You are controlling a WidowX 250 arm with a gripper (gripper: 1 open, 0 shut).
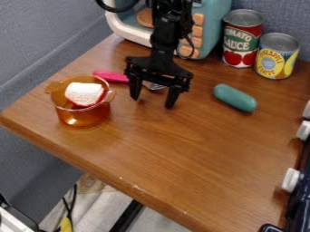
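My black gripper (154, 91) hangs over the back middle of the wooden table (182, 163), fingers pointing down and apart, with nothing clear between them. Behind it lies a pink-handled utensil (111, 75) with a pale head, partly hidden by the gripper. An amber glass pot (82, 118) at the left holds a white-and-red item (83, 91). A teal cylindrical object (235, 97) lies to the gripper's right.
A tomato sauce can (241, 41) and a yellow can (276, 60) stand at the back right, beside a light teal appliance (212, 18). A dark white-knobbed object (298, 190) lines the right edge. The front middle is clear.
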